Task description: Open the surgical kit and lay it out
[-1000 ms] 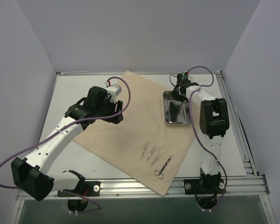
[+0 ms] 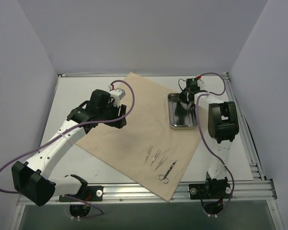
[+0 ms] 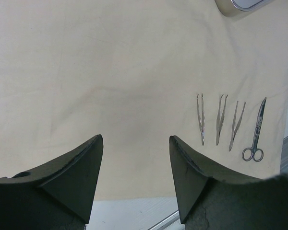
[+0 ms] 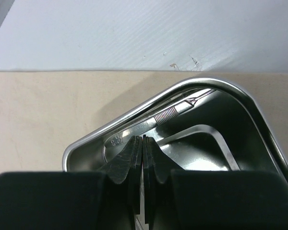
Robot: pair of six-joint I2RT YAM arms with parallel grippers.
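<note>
The metal kit tray (image 2: 182, 125) sits open on the beige cloth (image 2: 125, 143), with my right gripper (image 2: 184, 98) over its back end. In the right wrist view that gripper is shut with nothing visible between its fingers, just below a knurled-handled instrument (image 4: 166, 115) lying along the tray's wall. Several tweezers (image 3: 220, 122) and scissors (image 3: 253, 148) are laid out at the cloth's front right. My left gripper hangs open over the cloth's left part, holding nothing.
White table (image 2: 65, 100) surrounds the cloth, edged by metal rails and grey walls. The middle of the cloth (image 3: 125, 86) is clear.
My right arm and gripper have shifted slightly to the right over the tray. The left arm has barely moved, and the laid-out instruments are unchanged.
</note>
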